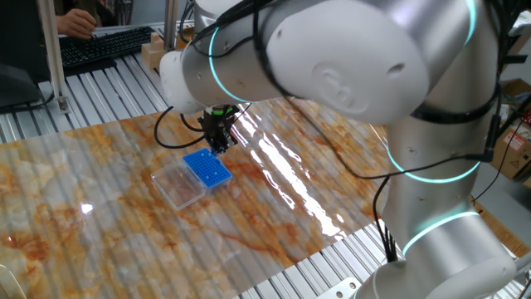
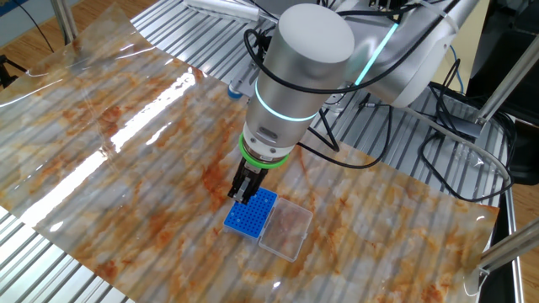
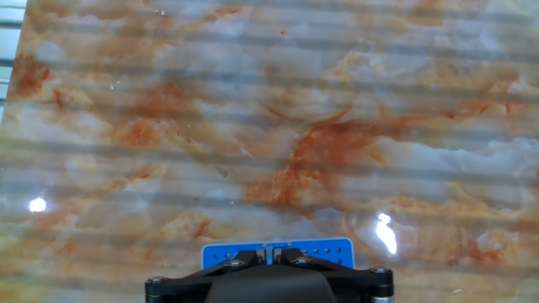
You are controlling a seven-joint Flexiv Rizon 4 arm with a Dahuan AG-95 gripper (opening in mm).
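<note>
A small blue rack (image 1: 207,168) with a grid of holes lies on the marbled sheet, its clear hinged lid (image 1: 178,184) folded open flat beside it. A few small pale items appear in some holes of the rack (image 2: 251,212); they are too small to make out. Right over the rack, pointing down at its edge, is my gripper (image 2: 240,198). In the wrist view the gripper has its fingertips close together above the rack (image 3: 320,248), most of which is hidden by the gripper body. Whether anything thin sits between the tips cannot be made out.
Glossy marbled sheet (image 1: 99,224) covers the table, with wide free room around the rack. Beyond it on the slatted surface are a keyboard (image 1: 108,48) and wooden blocks (image 1: 153,54). A person's hand (image 1: 76,23) rests near the keyboard.
</note>
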